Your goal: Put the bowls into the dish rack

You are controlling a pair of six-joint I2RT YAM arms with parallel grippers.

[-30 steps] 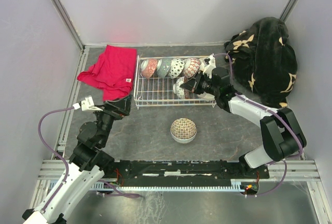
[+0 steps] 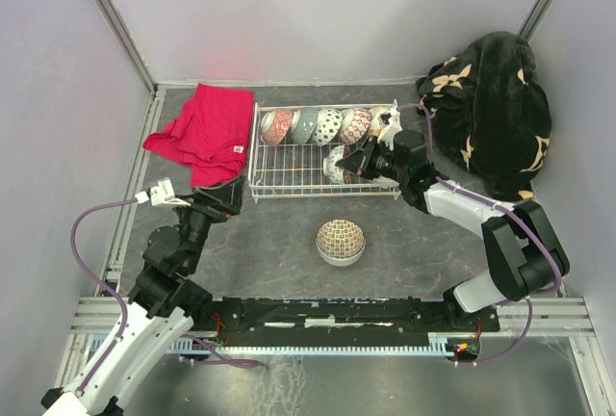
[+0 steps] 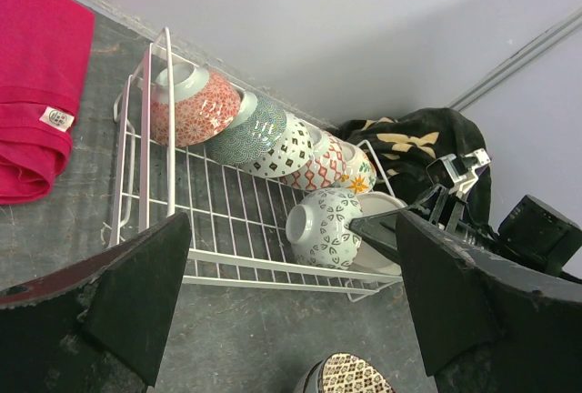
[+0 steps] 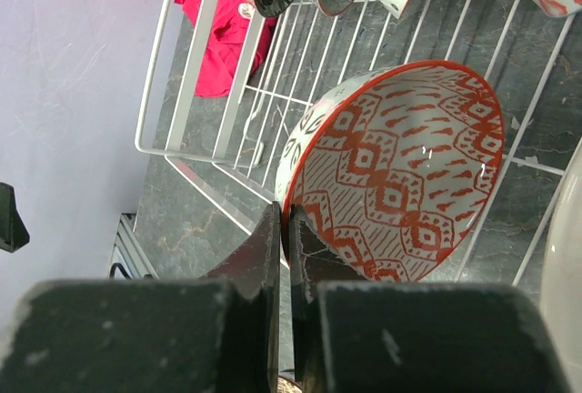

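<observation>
A white wire dish rack (image 2: 279,188) holds several patterned bowls in its back row, leaning on their sides. In its front part, my right gripper is shut on the rim of a white patterned bowl (image 3: 329,227) with a red interior, tilted on its side beside another pale bowl (image 4: 562,256). A bowl with a gold lattice pattern (image 2: 340,239) sits on the table in front of the rack. My left gripper (image 2: 229,195) stands open at the rack's front left, nothing between its fingers.
A red cloth (image 2: 207,127) lies left of the rack, and a dark floral blanket (image 2: 491,113) is heaped at the right. The grey table is clear around the loose bowl.
My right gripper, with the bowl, has shifted very slightly to the right in the top view. The left arm is still.
</observation>
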